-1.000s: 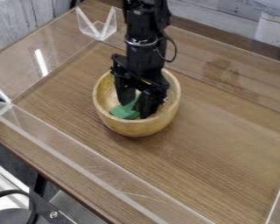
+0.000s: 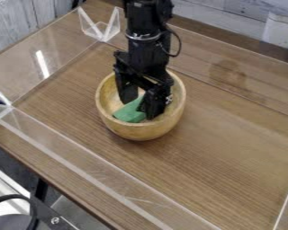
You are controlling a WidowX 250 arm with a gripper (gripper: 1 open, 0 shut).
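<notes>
A wooden bowl (image 2: 138,128) stands in the middle of the table, with a small green object (image 2: 130,111) inside it. My black gripper (image 2: 143,93) hangs from above into the bowl, its open fingers over and around the green object. The arm partly hides the bowl's back and whatever else may lie inside.
A clear, angular transparent item (image 2: 100,24) stands at the back left. A white object (image 2: 279,27) is at the top right edge, and cables and dark hardware (image 2: 14,214) are at the lower left. The wooden table around the bowl is clear.
The gripper has shifted slightly within the bowl and its pose differs a little, uncovering more of the green object's left part. The bowl stays in about the same place.
</notes>
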